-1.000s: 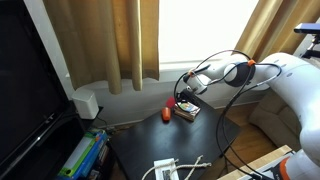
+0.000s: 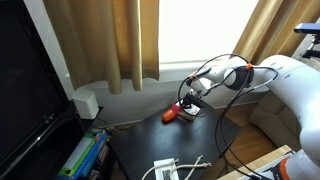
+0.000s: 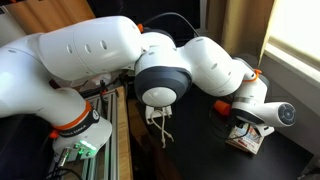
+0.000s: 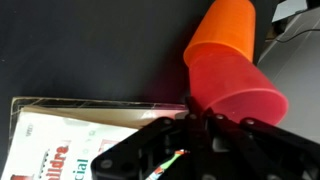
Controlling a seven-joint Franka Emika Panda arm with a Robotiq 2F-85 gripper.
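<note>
In the wrist view my gripper is shut on the near edge of a red cup (image 4: 240, 78). Just beyond it an orange cup (image 4: 225, 24) lies on the dark table, in line with the red one. The two overlap in this view; whether one sits inside the other I cannot tell. From exterior view 1, the red and orange cups (image 2: 169, 115) show as one patch left of my gripper. In exterior view 2 a bit of red cup (image 3: 222, 107) shows, with the arm hiding the rest.
A book with printed lettering (image 4: 75, 145) lies beside the gripper. Nearer the table's front are a white box (image 2: 165, 169) and a pale branching object (image 2: 190, 165). The table's middle (image 2: 150, 140) is clear. A wall runs behind the cups.
The gripper and red cup have moved toward the front, up to the orange cup. Earlier, red stood behind and right of orange; now their outlines join.
</note>
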